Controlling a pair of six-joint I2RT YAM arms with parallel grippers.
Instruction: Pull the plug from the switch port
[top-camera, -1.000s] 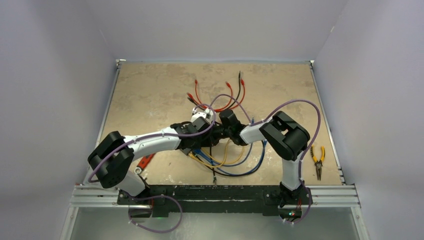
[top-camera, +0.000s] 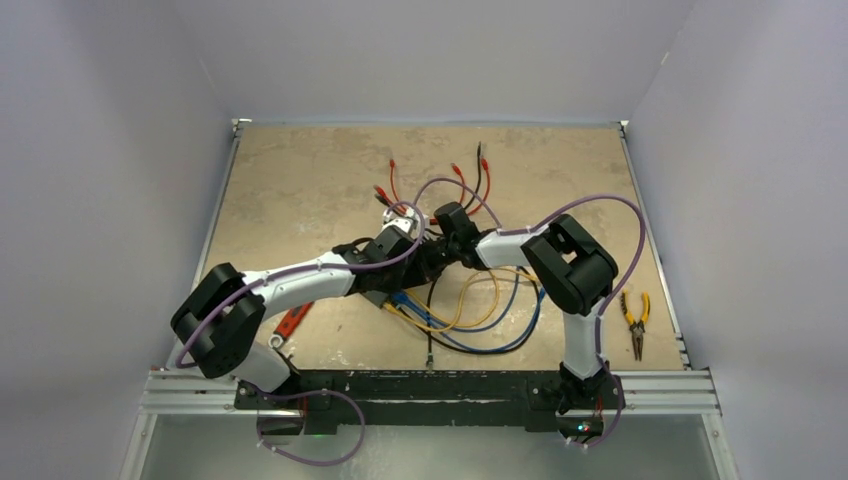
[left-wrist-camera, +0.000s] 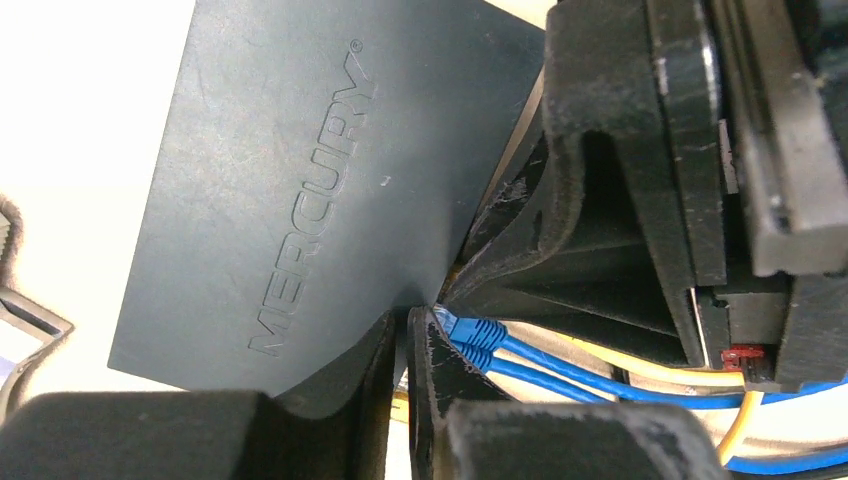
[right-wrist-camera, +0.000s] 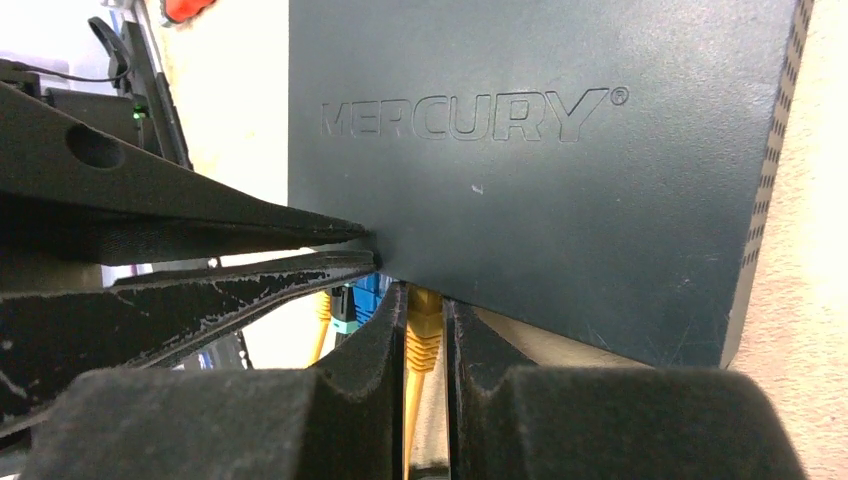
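The dark switch box embossed MERCURY (left-wrist-camera: 270, 210) lies flat on the table. In the right wrist view, a yellow plug (right-wrist-camera: 424, 335) stands at the box's edge, pinched in my right gripper, which is shut on it. How deep the plug sits in its port is hidden under the edge. My left gripper hovers at the same edge, its fingertips slightly apart with nothing seen between them. Beside it, two blue plugs (left-wrist-camera: 475, 335) line the port side. Both grippers are very close together.
Blue, yellow and black cables (top-camera: 480, 330) loop on the table to the right of the box. Red and black leads (top-camera: 465, 185) lie at the back. A red tool (top-camera: 292, 321) is at front left; yellow pliers (top-camera: 636, 320) lie far right.
The yellow cable's loop now spreads further right.
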